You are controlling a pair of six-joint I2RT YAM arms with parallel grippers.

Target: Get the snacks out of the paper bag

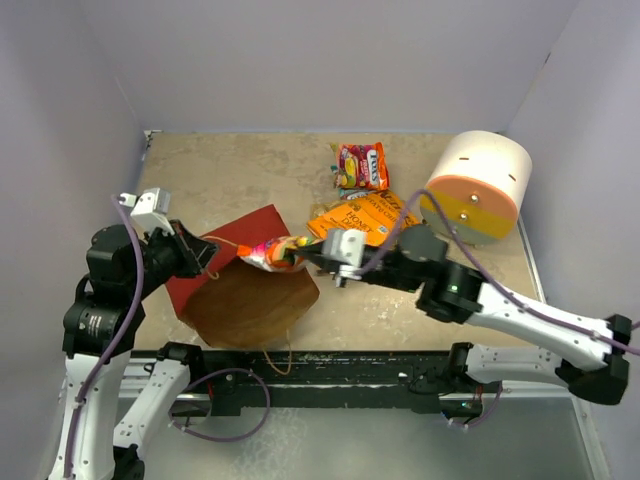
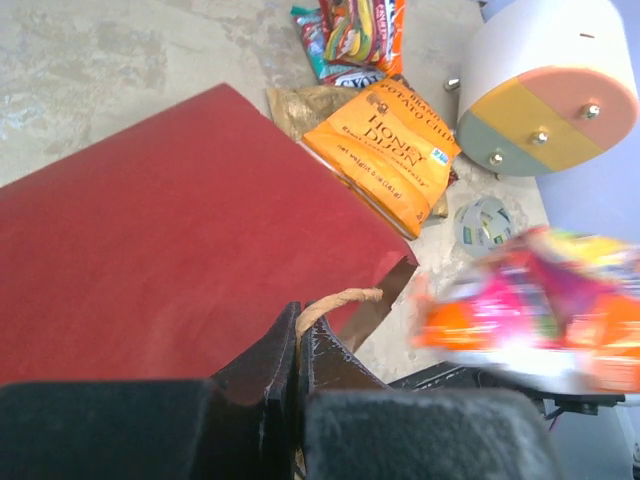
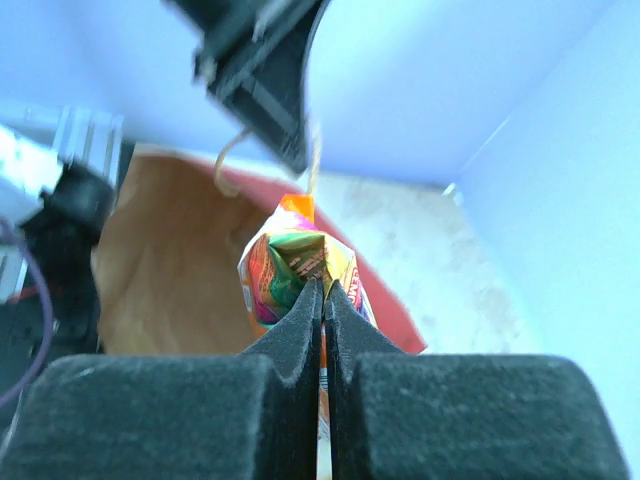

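Note:
A red paper bag (image 1: 190, 290) lies on its side, its brown mouth facing the front edge. My left gripper is shut on the bag's twisted handle (image 2: 345, 297), at the bag's upper left in the top view. A colourful snack packet (image 1: 268, 254) hangs above the bag's mouth, blurred in the left wrist view. My right gripper is shut on that packet's near end; its orange tip points away from the fingers. How much remains in the bag's interior is hard to tell, as the right wrist view is blurred.
An orange Honey packet (image 1: 366, 214) and a red and orange candy bag (image 1: 362, 167) lie right of the bag, with other packets under them. A white drum with a coloured face (image 1: 478, 185) stands at the right. A roll of clear tape lies near it.

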